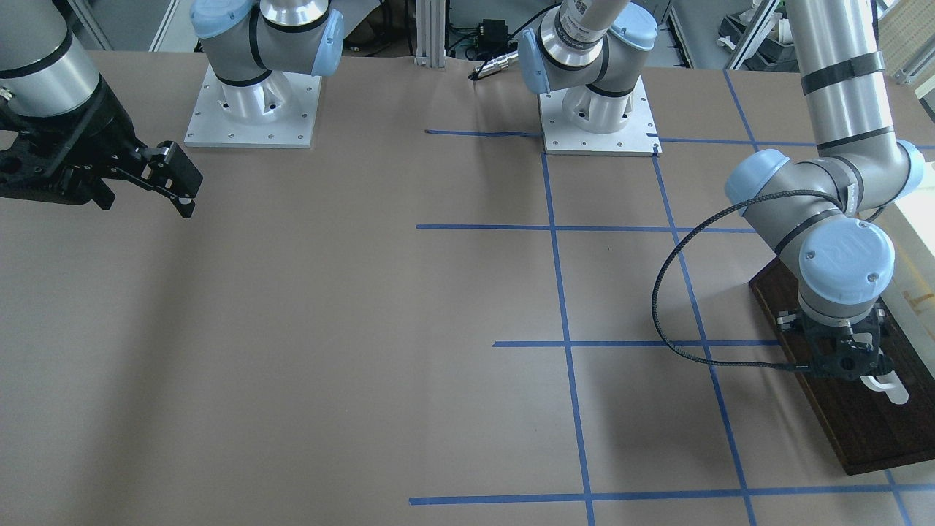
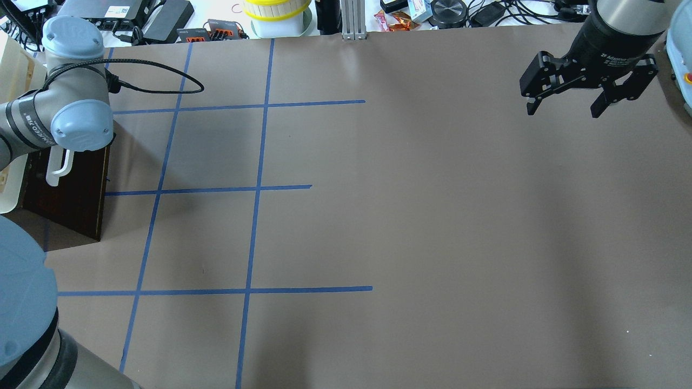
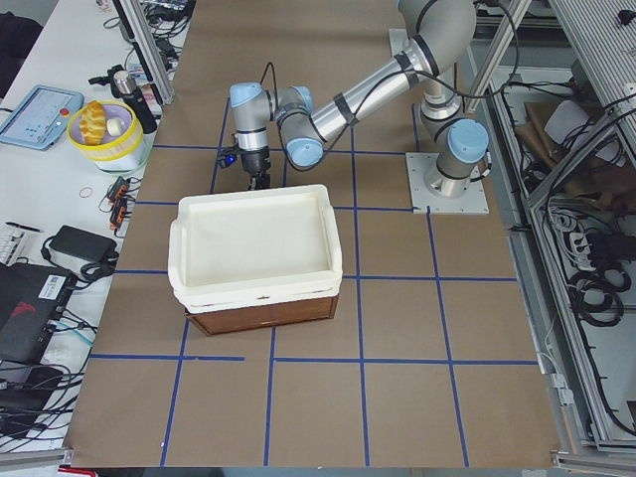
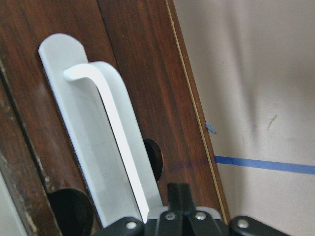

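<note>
A dark brown wooden box [image 1: 876,434] sits at the right in the front view, below my gripper [image 1: 828,351]. On its face is a white handle [image 4: 118,132], also seen in the top view as a white bar [image 2: 55,168]. In the left wrist view the black fingertips [image 4: 179,196] reach the handle's lower end; whether they are open or shut on it I cannot tell. In the left view the box [image 3: 263,316] carries a cream tray [image 3: 253,253], with my gripper behind it.
Other arms stand around the table, one with a black gripper [image 1: 149,175] at left in the front view. A cable loops from my wrist. The taped middle of the table [image 2: 415,220] is clear. Electronics crowd the side bench.
</note>
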